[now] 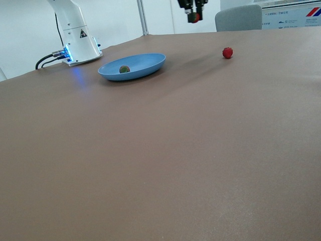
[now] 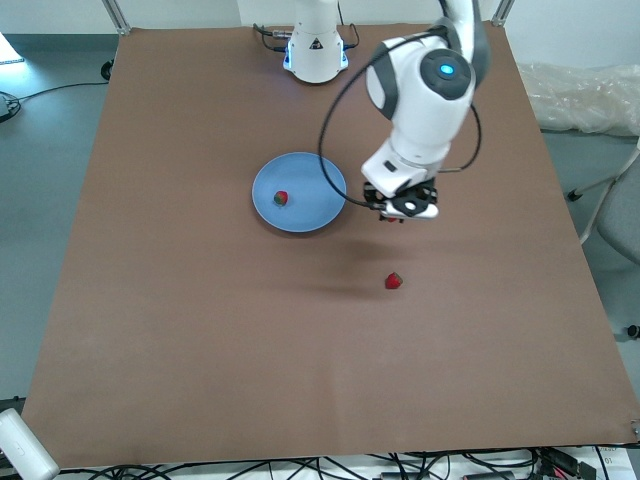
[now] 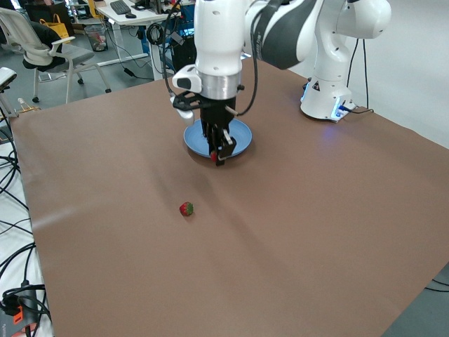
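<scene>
My gripper (image 1: pixel 195 15) is shut on a red strawberry, seen between its black fingers in the top view and the right view, held above the table just beside the blue plate (image 2: pixel 299 220). The plate holds one strawberry (image 2: pixel 281 198). Another strawberry (image 2: pixel 394 281) lies on the brown table (image 2: pixel 250 350), nearer the front and apart from the plate. In the left view the gripper body mostly hides the held strawberry.
My white arm base (image 2: pixel 315 55) stands at the back of the table. Cables run along the front edge. The left of the table is clear.
</scene>
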